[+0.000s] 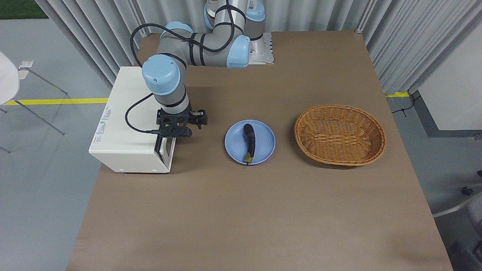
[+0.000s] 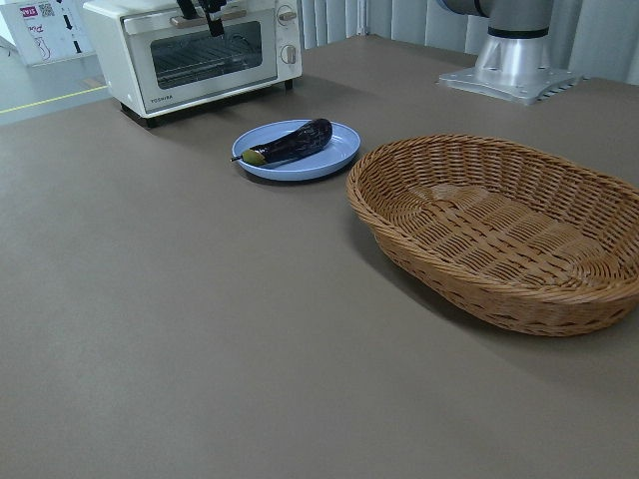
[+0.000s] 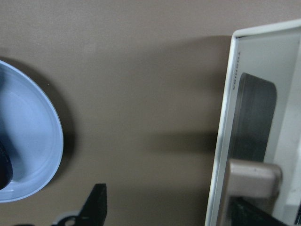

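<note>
My gripper point(image 1: 180, 124) is at the front of the white toaster oven point(image 1: 126, 135), over the handle of its door point(image 2: 205, 62). In the wrist view one black finger lies by the handle point(image 3: 251, 181) and the other is over the table, so the fingers look open. The door appears slightly tilted out at the top. To its right, a dark eggplant point(image 1: 250, 140) with a green stem lies on a blue plate point(image 1: 232, 144).
An oval wicker basket point(image 1: 339, 135) stands right of the plate. The brown table point(image 1: 271, 212) is clear across the front. The arm's base plate is at the back edge.
</note>
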